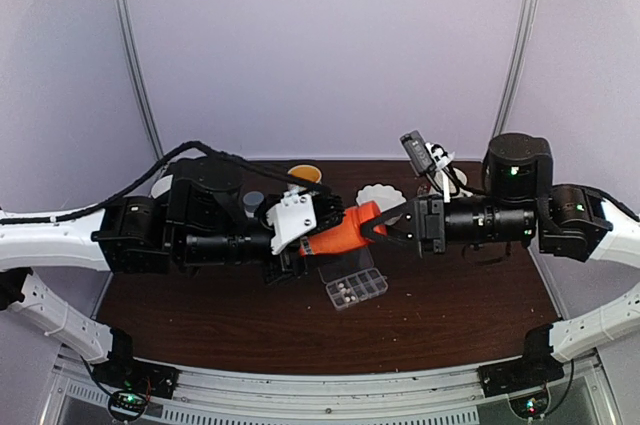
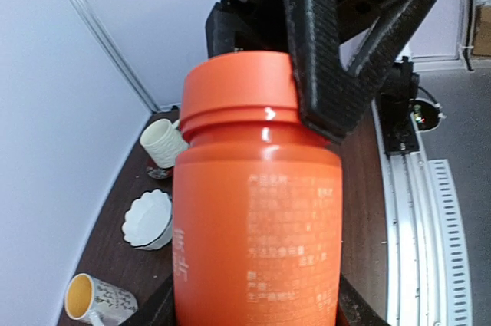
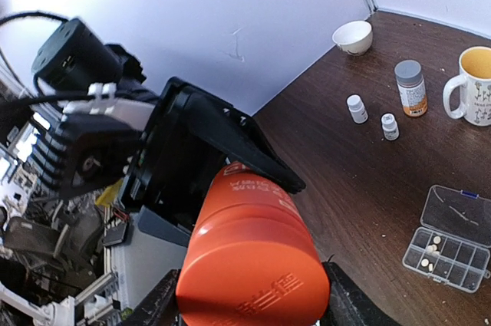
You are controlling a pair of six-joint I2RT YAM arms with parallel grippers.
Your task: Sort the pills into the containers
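Observation:
An orange bottle (image 1: pixel 340 233) is held almost level in the air between my two grippers. My left gripper (image 1: pixel 306 245) is shut around its body, with the fingers (image 2: pixel 351 303) low in the left wrist view. On the cap (image 3: pixel 253 288) at the other end, my right gripper (image 1: pixel 371 222) is shut. Below them lies the clear pill box (image 3: pixel 449 258) with its lid open. Several pale pills (image 3: pixel 431 249) sit in its compartments at one side. The bottle's contents cannot be seen.
In the right wrist view, two small white bottles (image 3: pixel 357 109) stand near a grey-capped bottle (image 3: pixel 411 90) and a yellow-lined mug (image 3: pixel 476 92). A scalloped white bowl (image 2: pixel 147 220) and a white cup (image 2: pixel 163 143) stand toward the back. The table's front is bare.

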